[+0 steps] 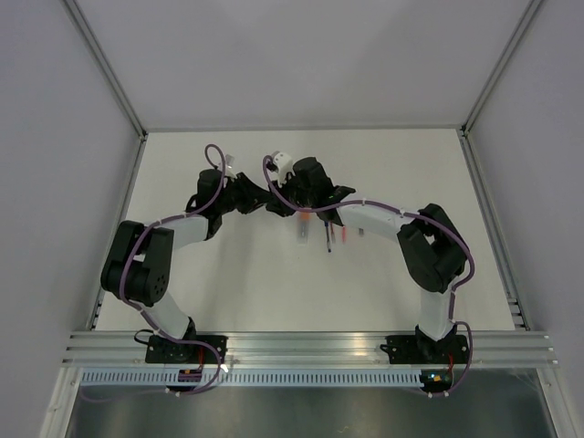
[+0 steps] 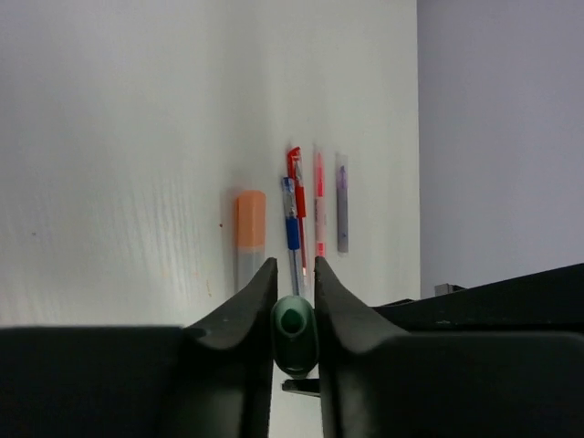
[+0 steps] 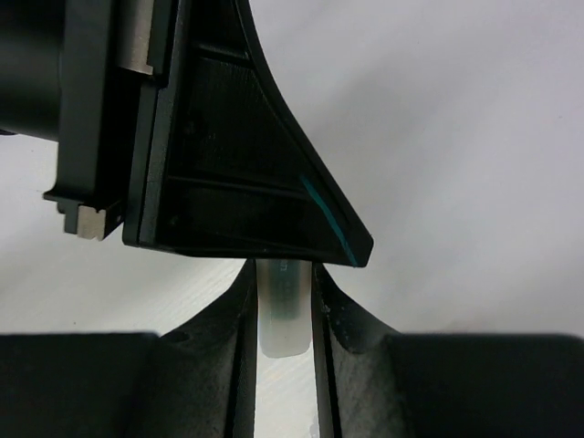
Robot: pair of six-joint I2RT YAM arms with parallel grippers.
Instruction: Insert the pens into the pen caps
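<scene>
My left gripper and right gripper meet near the table's upper middle. In the left wrist view a green-ended piece sits between my left fingers. In the right wrist view a clear cap or barrel is held between my right fingers, with the black left gripper just beyond it; whether these are one pen or two parts is unclear. An orange-and-clear piece, a blue pen, a red pen, a pink pen and a purple pen lie on the table.
The white table is clear at the front and back right. Its metal frame and the pale walls border it.
</scene>
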